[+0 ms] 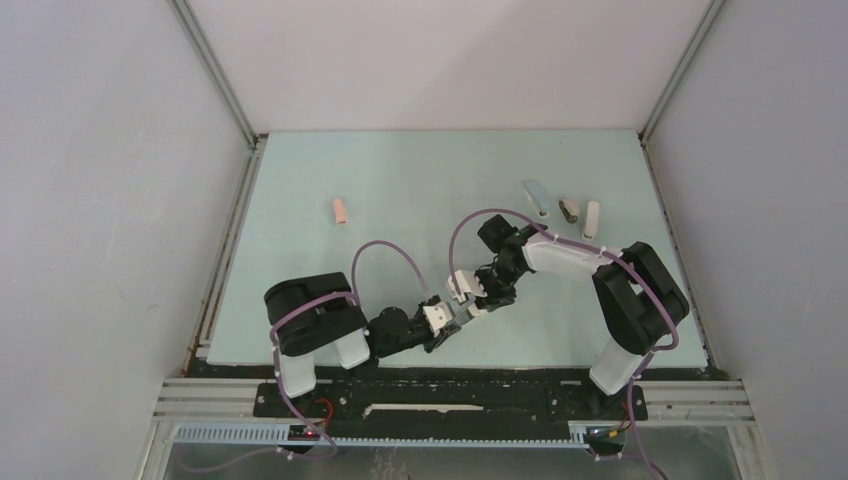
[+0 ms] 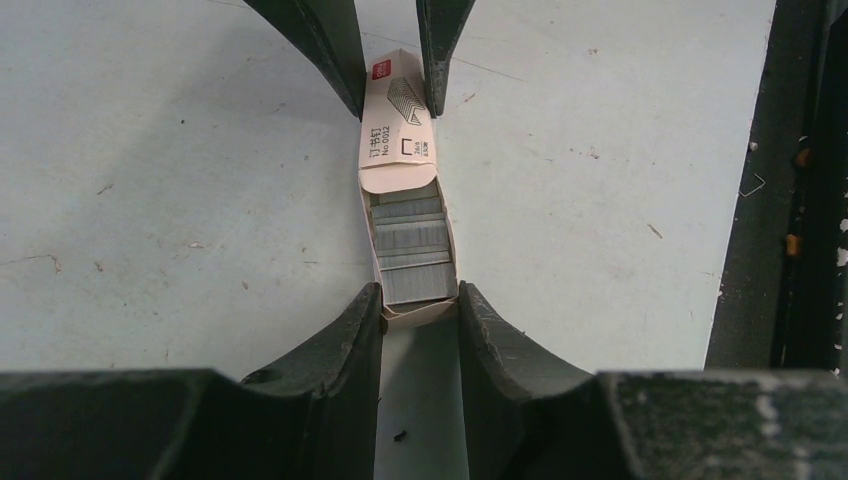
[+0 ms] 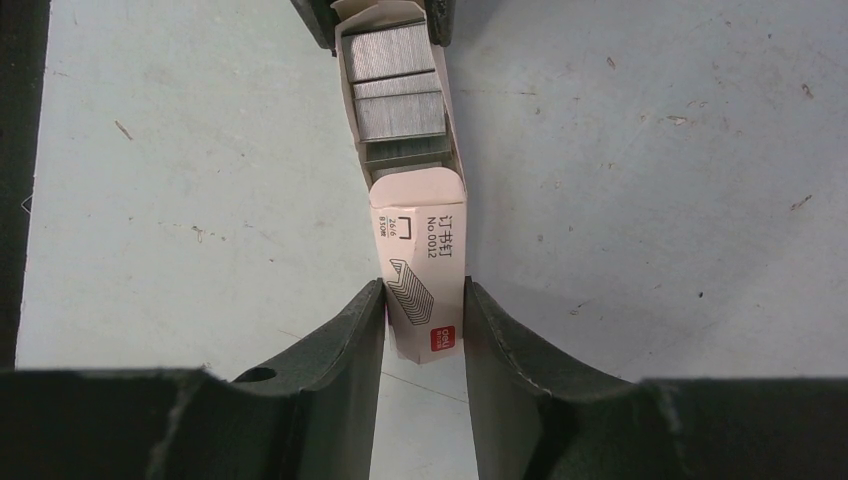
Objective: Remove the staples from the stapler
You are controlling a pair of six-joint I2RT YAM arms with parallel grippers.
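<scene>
A pale pink staple box lies partly slid open between my two grippers, near the table's front. Its printed sleeve [image 3: 425,255] is pinched by its sides in my right gripper. The inner tray [image 2: 376,245] sticks out of the sleeve, and my left gripper is shut on its outer end. Rows of grey staples [image 3: 398,115] fill the exposed tray. Three staplers rest at the back right in the top view: a blue one [image 1: 537,196], a dark and beige one [image 1: 569,209] and a whitish one [image 1: 591,219].
Another small pink box [image 1: 340,210] sits alone at the left of the table [image 1: 420,180]. The far back of the table is clear. In the left wrist view, the dark front edge [image 2: 770,200] runs along the right.
</scene>
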